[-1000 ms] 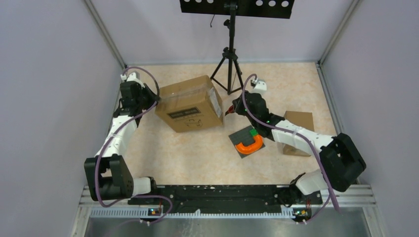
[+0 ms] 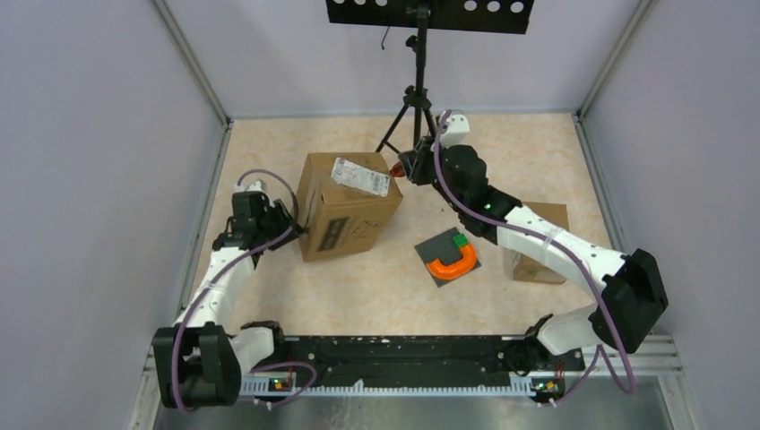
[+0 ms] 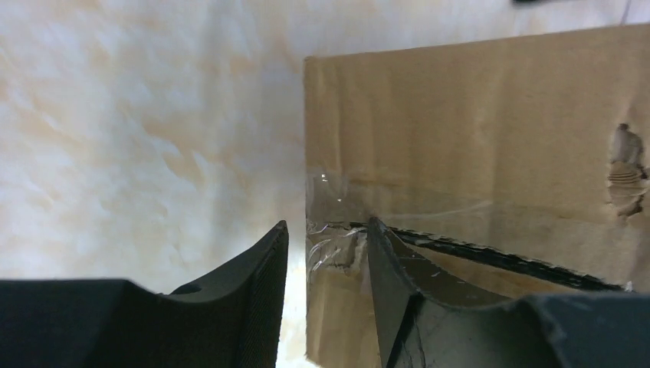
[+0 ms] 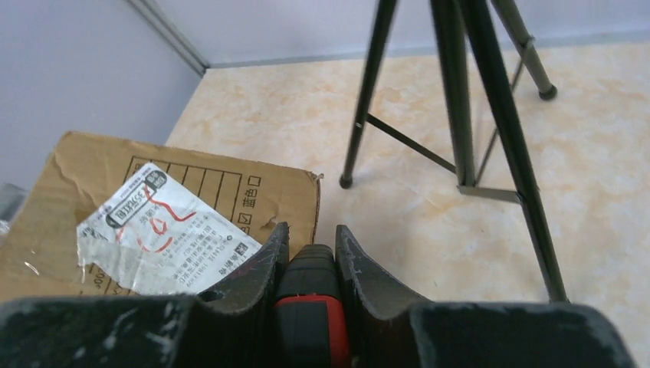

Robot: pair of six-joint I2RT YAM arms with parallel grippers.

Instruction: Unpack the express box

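The brown cardboard box (image 2: 358, 219) stands turned, its white label (image 2: 361, 176) facing up. In the left wrist view, clear tape and a dark slit (image 3: 506, 259) run across a box side (image 3: 460, 138), with a torn hole at the right. My left gripper is part open at that side's edge; its right finger overlaps the taped seam, and contact is unclear. My right gripper is shut on a red-and-black tool (image 4: 310, 314), apparently a cutter. From above, the tool's red body (image 2: 398, 170) is beside the box's upper right corner; its tip is hidden.
A black tripod stand (image 2: 418, 98) rises behind the box, close to my right gripper. An orange curved tool (image 2: 454, 265) lies on a dark mat (image 2: 435, 248). Another carton (image 2: 548, 215) sits at right, partly behind my right arm. The front middle table is clear.
The box has turned and its labelled side now faces up. My left gripper has moved toward the front and slightly right. My right gripper has moved left and back with the tool.
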